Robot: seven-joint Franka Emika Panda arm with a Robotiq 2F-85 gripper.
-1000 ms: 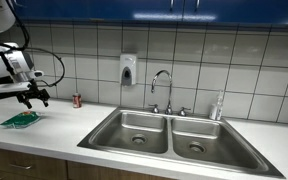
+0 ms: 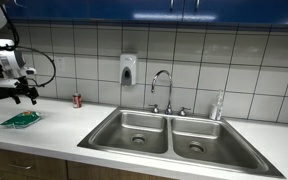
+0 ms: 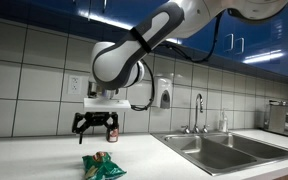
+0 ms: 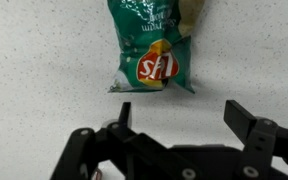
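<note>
A green chip bag with a red and yellow logo (image 4: 158,66) lies on the white counter, and its lower end shows in the wrist view. In exterior view 2 the same bag (image 3: 102,166) rests just below my gripper (image 3: 95,137), whose fingers point down. The fingers stand wide apart, and only bare counter shows between the fingertips in the wrist view (image 4: 180,110). From exterior view 1, the gripper (image 2: 25,101) hovers above the bag (image 2: 22,120) at the counter's left end, not touching it.
A red can (image 2: 77,100) stands against the tiled wall, right of the arm. Further right are a double sink (image 2: 134,137), a faucet (image 2: 162,88) and a bottle (image 2: 217,106). Counter between bag and sink is clear.
The arm has shifted left in exterior view 1, bringing the gripper from right of the bag to above it. The bag stays in place.
</note>
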